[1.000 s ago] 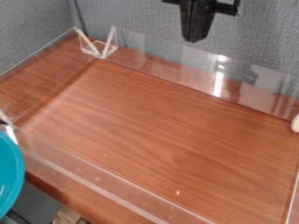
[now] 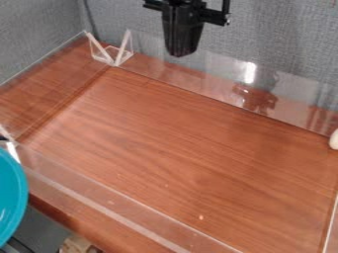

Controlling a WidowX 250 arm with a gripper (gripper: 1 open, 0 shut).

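My black gripper (image 2: 181,45) hangs high at the top centre of the camera view, in front of the grey back wall and above the far edge of the wooden board (image 2: 185,148). Its fingers are together, with nothing visible between them. It is clear of the board, which is bare apart from small specks.
Clear low panels line the board's edges, with a white angular bracket (image 2: 111,51) at the back left. A blue round object (image 2: 8,193) sits at the near left, partly out of view. A small white object (image 2: 333,140) is at the right edge. The board's middle is free.
My gripper has moved left along the back, from right of centre to the centre, and slightly down. Nothing else has visibly moved.
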